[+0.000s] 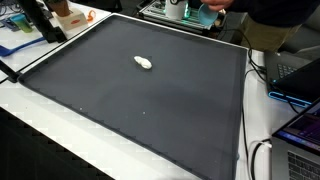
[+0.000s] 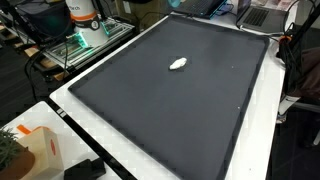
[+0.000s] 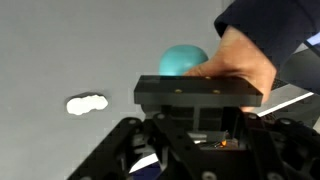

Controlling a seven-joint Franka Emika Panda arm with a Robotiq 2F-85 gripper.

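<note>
A small white object lies on the dark grey mat, toward its far side. The white object also shows in exterior view 2, and in the wrist view the white object is at left, apart from my gripper. A dark bar crosses the front of the gripper; whether it is the fingertips or something between them is unclear. A person's hand is right behind it, beside a rounded light-blue item. In exterior view 1 the hand holds this blue item at the mat's far edge.
Most of the mat is clear. Laptops and cables are off its right side in exterior view 1. The person's dark sleeve and hand crowd the space at the gripper. A potted plant stands at lower left in exterior view 2.
</note>
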